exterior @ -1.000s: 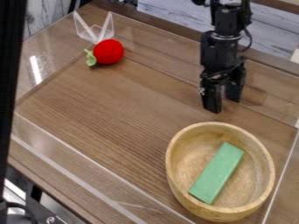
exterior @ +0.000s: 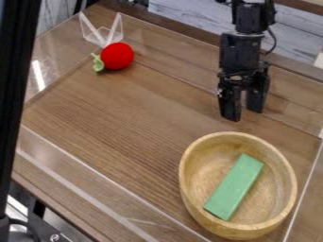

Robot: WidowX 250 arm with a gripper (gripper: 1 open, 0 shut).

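The black robot gripper (exterior: 243,95) hangs from the top at the right of the camera view, standing open low over the wooden table (exterior: 113,132). Whether anything dark lies between its fingers is hard to make out. In front of it sits a round tan bowl (exterior: 198,193) holding a green rectangular block (exterior: 232,186). A red vegetable or fruit (exterior: 116,56) with a green stem lies at the upper left, apart from the gripper.
A small clear plastic V-shaped stand (exterior: 102,29) stands behind the red item. The middle and left of the table are otherwise clear. A pale wall runs along the back right.
The gripper and arm have shifted only slightly; the bowl, block and red item have not moved.
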